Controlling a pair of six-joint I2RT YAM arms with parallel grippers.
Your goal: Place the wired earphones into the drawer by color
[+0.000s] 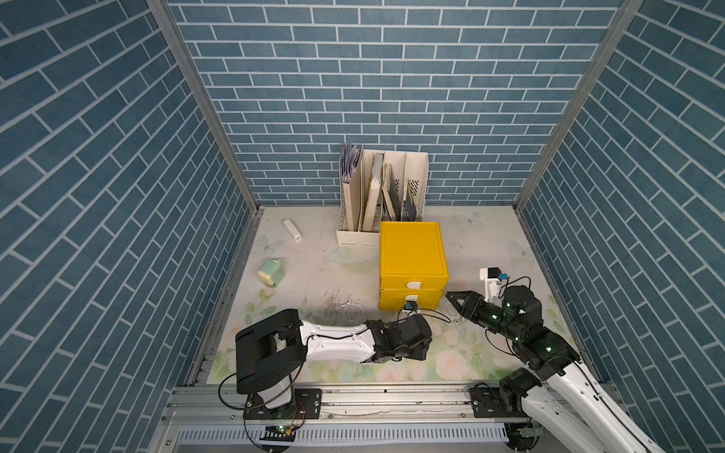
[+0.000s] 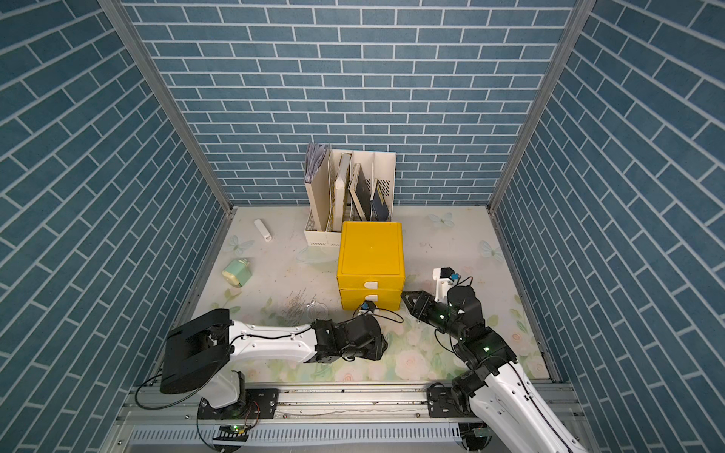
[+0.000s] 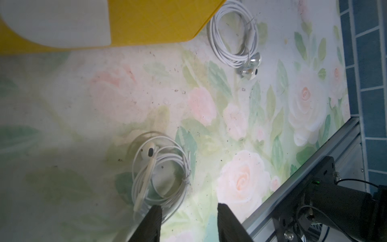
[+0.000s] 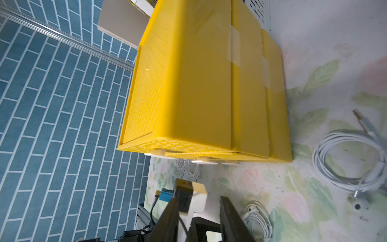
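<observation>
Three coils of white wired earphones lie on the table around the yellow drawer box (image 1: 412, 253). The front coil (image 3: 161, 177) is in the left wrist view, beneath my open left gripper and nearer its left finger; in the top left view the arm hides it. Another coil (image 4: 350, 161) lies to the box's right. The third coil (image 1: 352, 312) is left of the box. High beside the box's right front corner, my right gripper stands part open, nothing between its fingers. All the drawers look shut, with white tabs (image 1: 413, 285) at the front.
Behind the box stands a white file rack (image 1: 358, 238) with folders. A green-yellow block (image 1: 271, 272) and a white stick (image 1: 292, 229) lie at the left. The left gripper's mount (image 4: 191, 195) is close to the box front.
</observation>
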